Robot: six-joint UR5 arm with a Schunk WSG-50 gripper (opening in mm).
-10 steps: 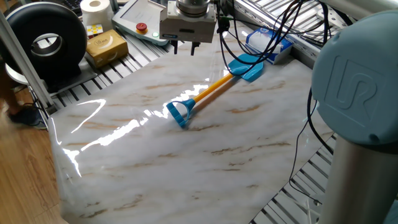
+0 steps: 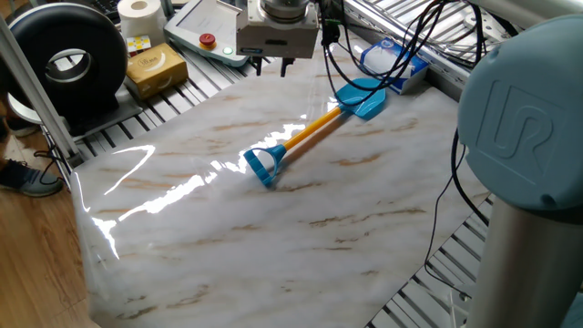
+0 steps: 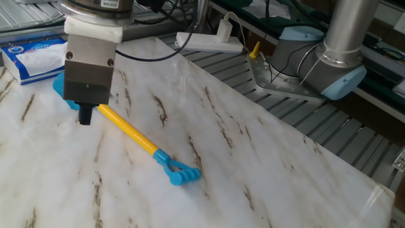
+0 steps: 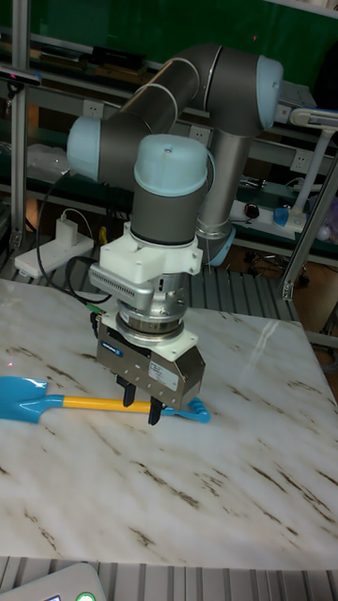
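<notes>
A toy shovel with a blue scoop, a yellow shaft (image 2: 311,128) and a blue grip end lies flat on the marble-patterned table. Its scoop (image 2: 363,98) is near the back edge; the grip end (image 3: 180,173) points toward the middle of the table. My gripper (image 2: 271,71) hangs above the tabletop with its two dark fingers apart and nothing between them, so it is open. In the third exterior view the gripper (image 4: 141,410) overlaps the shovel's shaft (image 4: 95,404), but no contact shows. From the second exterior view, one finger mostly hides the other.
A blue and white tissue pack (image 2: 394,66) sits by the scoop at the back. Dark cables (image 2: 414,46) hang over that area. Past the table edge are a yellow-brown box (image 2: 157,70), a teach pendant (image 2: 215,32) and a black ring (image 2: 68,59). The tabletop's near half is clear.
My gripper has shifted very slightly up in the first exterior view and stays open. The shovel has not moved. A person's foot at the left edge has shifted.
</notes>
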